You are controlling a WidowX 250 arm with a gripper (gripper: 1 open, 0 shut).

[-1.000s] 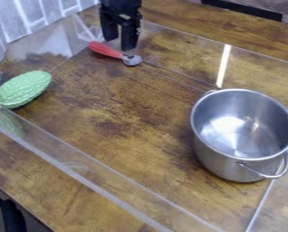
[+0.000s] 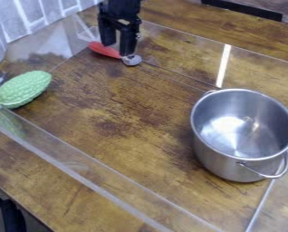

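My black gripper [image 2: 120,36] hangs at the top centre of the view, low over a red-handled utensil [image 2: 104,50] with a small metal head lying on the wooden table [image 2: 122,127]. Whether its fingers are open or shut, or touch the handle, I cannot tell at this size.
A large steel pot [image 2: 241,131] with side handles stands at the right. A pale green bumpy object [image 2: 24,89] lies at the left. Clear strips or edges cross the table along the sides. The middle of the table is free.
My gripper has shifted very slightly downward toward the red-handled utensil. The other objects have not moved.
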